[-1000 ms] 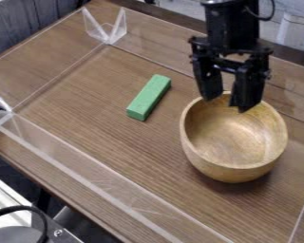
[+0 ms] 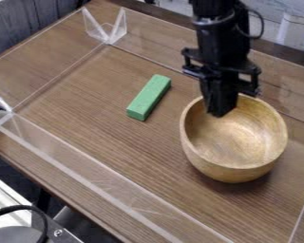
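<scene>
The black gripper (image 2: 220, 102) reaches down from the top over the back rim of a round wooden bowl (image 2: 234, 147). Its tip is dark and I see nothing held between its fingers, which look shut. The bowl's visible inside is empty. A green block (image 2: 148, 98) lies to the left of the bowl on the wooden table (image 2: 79, 95).
A clear plastic piece (image 2: 105, 29) stands at the back. Clear strips cross the table's left and front parts. A white and black object (image 2: 15, 228) is at the bottom left corner. The table's left part has free room.
The gripper has come lower, to the back rim of the bowl, and its fingers have closed. The bowl and green block stay where they were.
</scene>
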